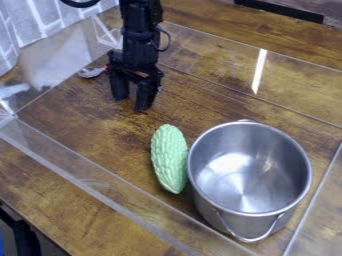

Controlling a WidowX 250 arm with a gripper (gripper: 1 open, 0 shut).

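Observation:
My black gripper (134,92) hangs low over the wooden floor of the tray at the upper left, its fingers pointing down. Whether it holds anything between the fingers is too dark and small to tell. A small pale metallic object (90,71) lies just left of it, partly hidden. A green bitter melon (170,160) lies upright in the picture at the lower middle, apart from the gripper. Right of the melon stands a large steel pot (249,170) with a wire handle.
Clear plastic walls (67,165) border the wooden surface (94,130). The middle and right upper parts of the surface are free, as is the area left of the melon.

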